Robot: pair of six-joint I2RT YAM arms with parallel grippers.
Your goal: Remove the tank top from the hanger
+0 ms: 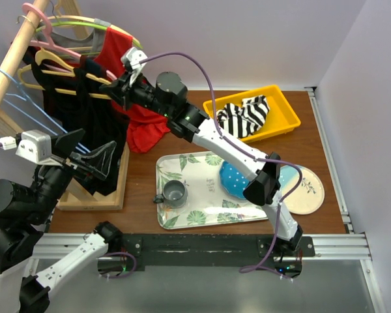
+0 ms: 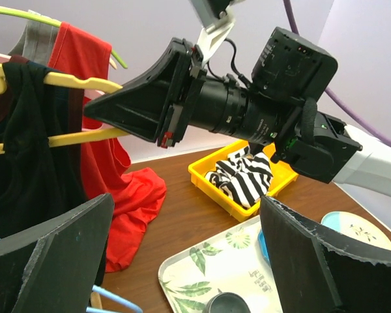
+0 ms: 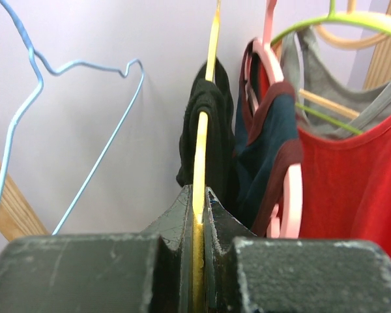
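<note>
A black tank top (image 1: 90, 140) hangs on a yellow hanger (image 1: 85, 75) at the rack. In the left wrist view, one of its straps (image 2: 27, 114) loops over both bars of that hanger. My right gripper (image 1: 125, 91) is shut on the hanger's right end; in the right wrist view the yellow bar (image 3: 201, 163) runs straight up from between the fingers, with black cloth bunched further along it. My left gripper (image 1: 91, 151) stands open in front of the rack, below and nearer than the hanger, with no cloth between its fingers.
An empty blue hanger (image 1: 36, 103) hangs just in front of the black top. Behind it are a pink hanger (image 1: 45, 32) and a red garment (image 1: 143, 127). A yellow bin (image 1: 293, 117) holds striped cloth. A tray (image 1: 205, 207) with a grey mug (image 1: 175, 193) covers mid-table.
</note>
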